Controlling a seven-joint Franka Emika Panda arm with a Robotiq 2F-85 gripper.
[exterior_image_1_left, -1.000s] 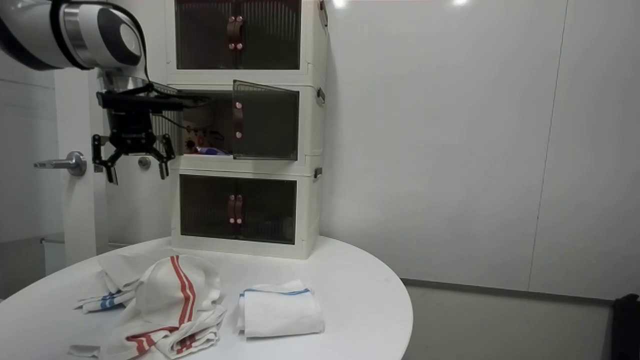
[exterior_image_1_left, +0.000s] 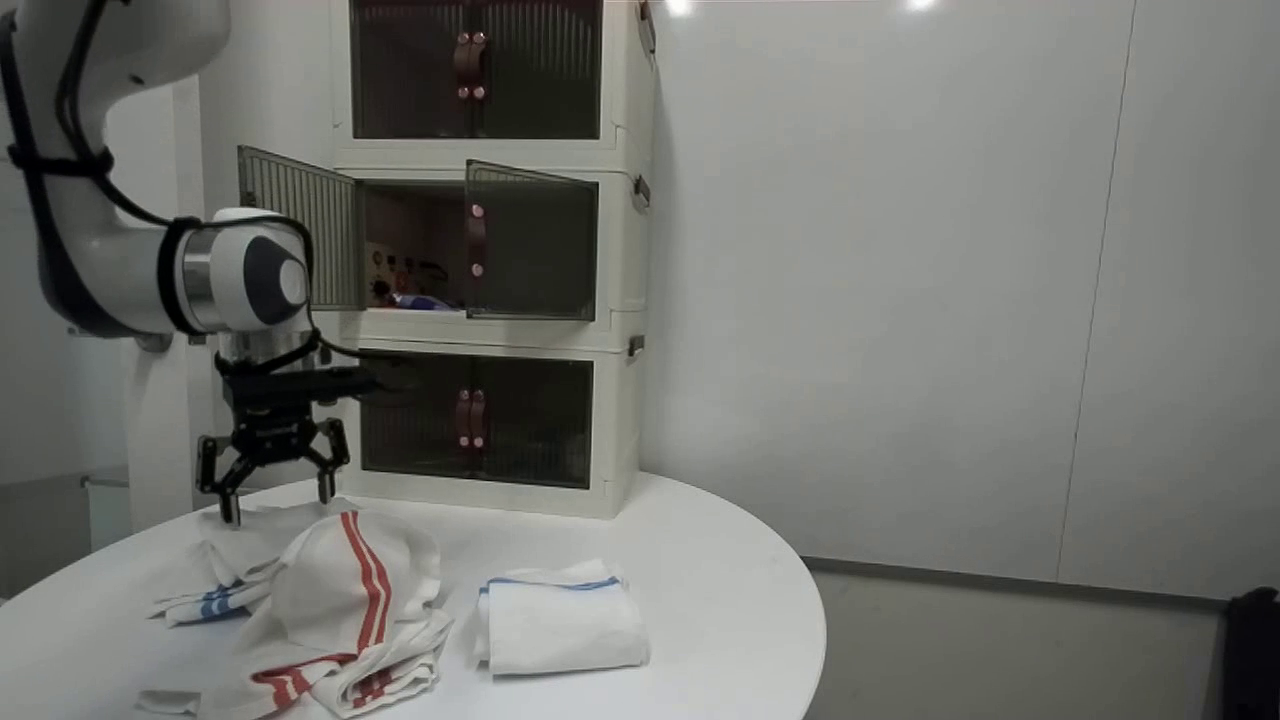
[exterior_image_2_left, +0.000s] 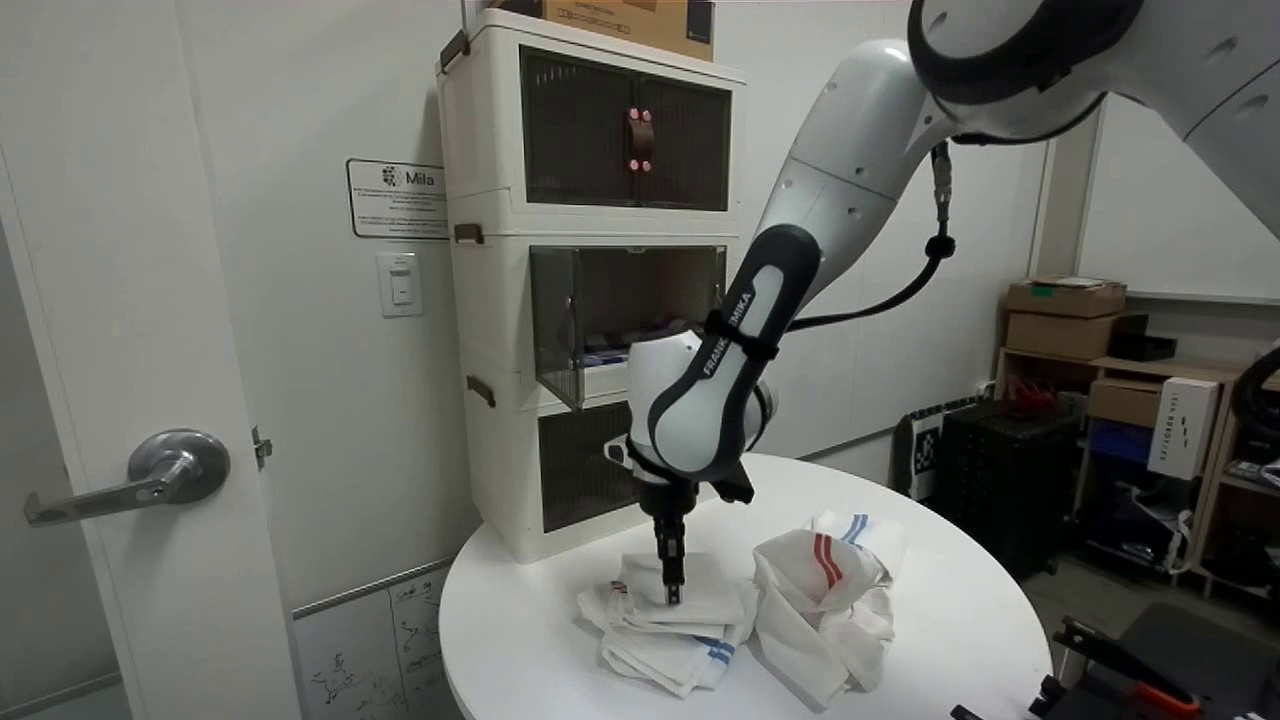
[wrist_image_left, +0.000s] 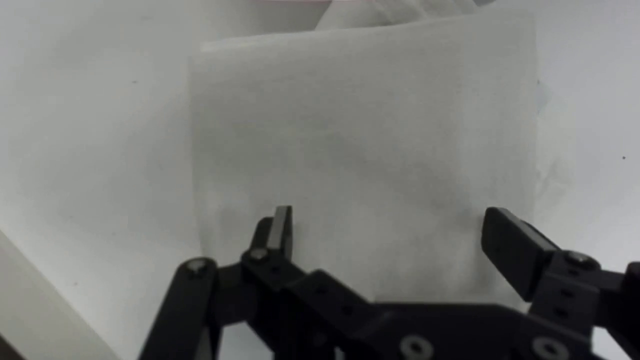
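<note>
My gripper (exterior_image_1_left: 280, 510) stands open, pointing straight down, with its fingers spread wide. Below it lies a folded white towel with blue stripes (exterior_image_1_left: 222, 600); in the wrist view its flat top layer (wrist_image_left: 366, 138) spreads between and beyond the fingertips. Exterior view 2 puts the fingertips right at the upper surface of this towel (exterior_image_2_left: 702, 666); whether they touch it I cannot tell. Beside it sits a crumpled white towel with red stripes (exterior_image_1_left: 366, 600), bunched up high. A neatly folded white towel with a blue edge (exterior_image_1_left: 564, 630) rests apart on the right.
A stacked cabinet (exterior_image_1_left: 621, 420) stands at the table's back, close behind the gripper. Its middle compartment has both doors (exterior_image_1_left: 534, 252) swung open, with small items inside. The round white table (exterior_image_1_left: 726, 588) is otherwise clear along its right side.
The arm has come down from the middle compartment's height to the blue-striped towel, its gripper staying open. The towels and cabinet doors look unmoved.
</note>
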